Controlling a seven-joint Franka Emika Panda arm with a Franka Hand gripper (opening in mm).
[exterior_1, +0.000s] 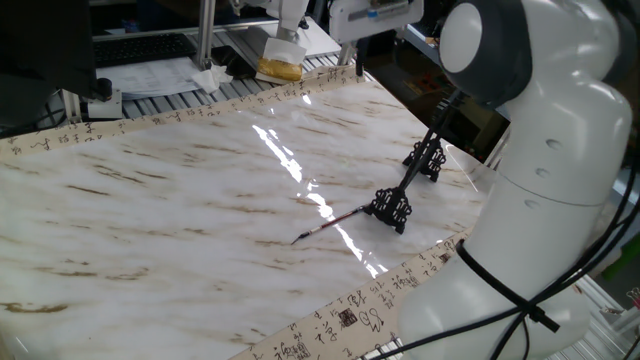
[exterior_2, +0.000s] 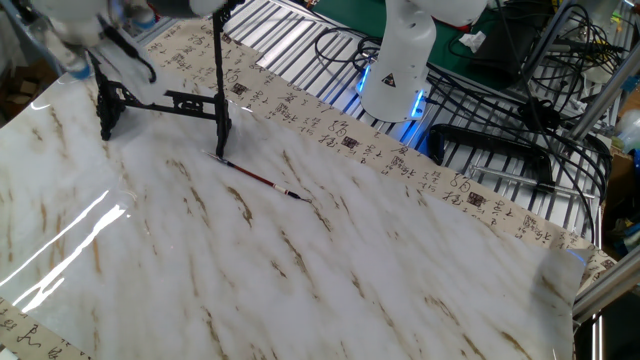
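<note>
A thin calligraphy brush (exterior_2: 262, 180) with a dark red handle lies on the marbled sheet, its dark tip pointing away from the rack. Beside its other end stands a black brush rack (exterior_2: 170, 101) with two ornate feet, one foot (exterior_1: 391, 210) close to the brush. High at the top edge of exterior view 1 is my gripper (exterior_1: 362, 68), beyond the rack and well clear of the brush. The white body of the hand shows there, cut off by the top edge, and the hand is cropped and blurred in exterior view 2, so how the fingers stand is hidden.
Most of the marbled sheet (exterior_2: 400, 280) is bare. A lettered border (exterior_1: 350, 315) runs along its edges. Towards the back are a yellow-and-white object (exterior_1: 281, 68), papers (exterior_1: 150, 76) and a keyboard (exterior_1: 140, 49). Black cables (exterior_2: 480, 80) lie beside the robot base (exterior_2: 397, 85).
</note>
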